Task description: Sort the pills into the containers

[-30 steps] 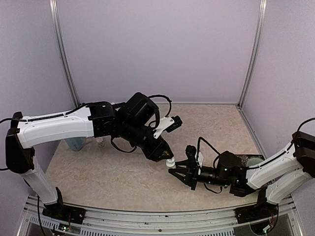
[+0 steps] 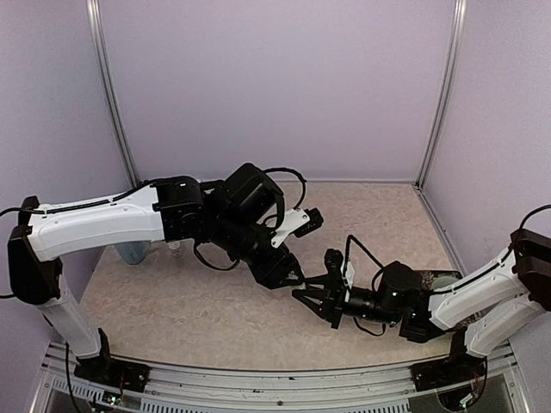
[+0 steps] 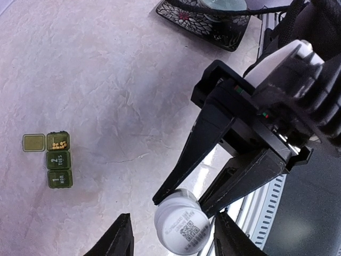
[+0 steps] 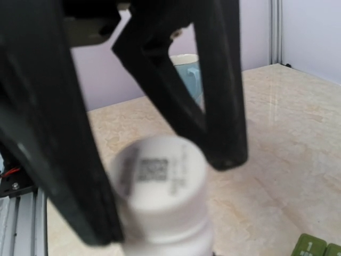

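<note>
A white bottle with a printed code on its cap (image 3: 185, 232) is held upright, my right gripper shut around it just below the cap. My left gripper is partly open, its fingers on either side of the cap with gaps showing. In the right wrist view the left gripper's dark fingers (image 4: 226, 106) come down from above around the bottle (image 4: 168, 229). The green pill organizer (image 3: 58, 160) lies on the table; one compartment's lid (image 3: 33, 142) is folded open and yellowish pills (image 3: 59, 145) sit inside. From the top, the arms mostly hide the bottle.
A patterned black tray (image 3: 224, 34) with a round pale container in it is at the right side. A blue mug (image 2: 132, 252) and a small clear or white bottle (image 2: 176, 248) stand at the left. The back of the table (image 2: 370, 215) is clear.
My left gripper has shifted slightly right and lower over the bottle, covering the white cap that showed earlier in the top view. The right arm has moved barely.
</note>
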